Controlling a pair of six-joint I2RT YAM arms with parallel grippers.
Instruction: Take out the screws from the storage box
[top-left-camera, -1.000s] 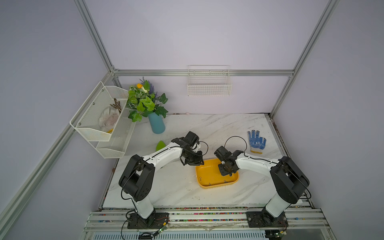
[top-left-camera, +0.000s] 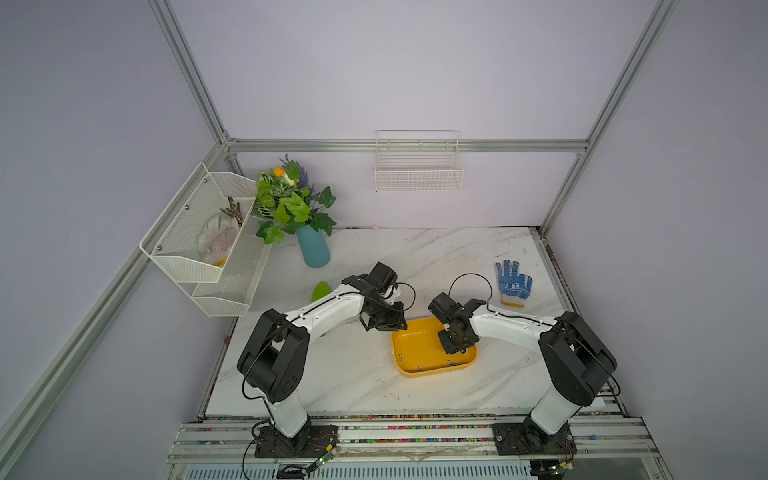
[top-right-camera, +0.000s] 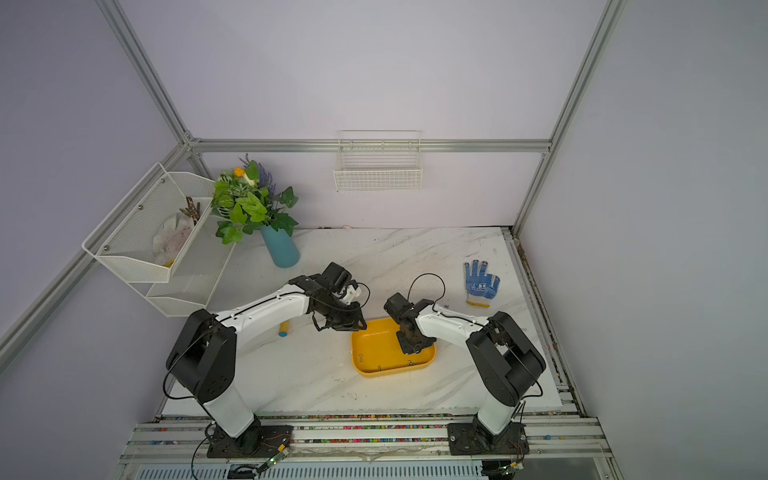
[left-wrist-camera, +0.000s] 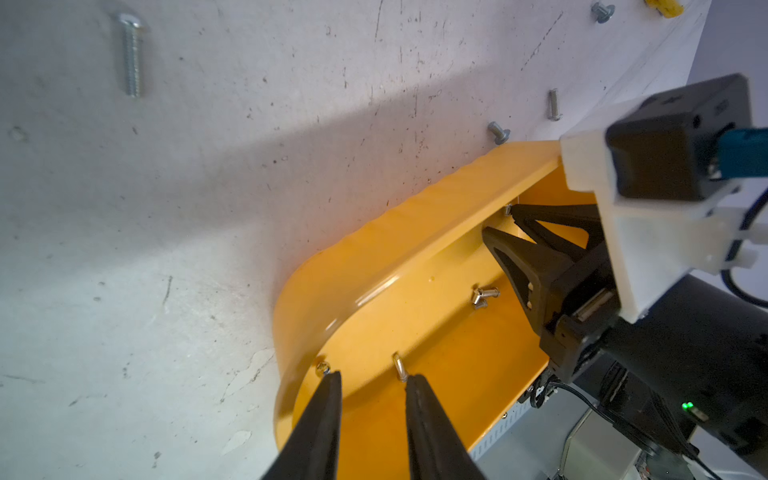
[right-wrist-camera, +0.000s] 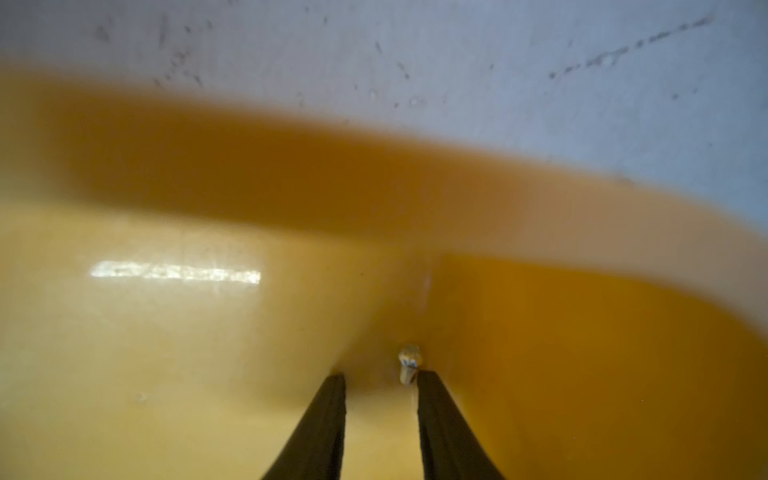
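The yellow storage box (top-left-camera: 420, 352) sits on the table with small screws inside, including a cluster (left-wrist-camera: 482, 294) in the left wrist view. My right gripper is down inside the box, fingers apart, with a small screw (right-wrist-camera: 409, 357) just beyond the right fingertip. My left gripper stands open above the box's back left corner, nothing seen between its fingers. Loose screws (left-wrist-camera: 131, 54) lie on the table outside the box.
A vase of flowers (top-left-camera: 313, 246) and a wire shelf (top-left-camera: 200, 240) are at the left. A blue glove (top-left-camera: 513, 281) lies at the back right. The back middle of the table is fairly clear.
My right gripper has shifted very slightly toward the front of the box over the last second. The left arm shows no visible movement.
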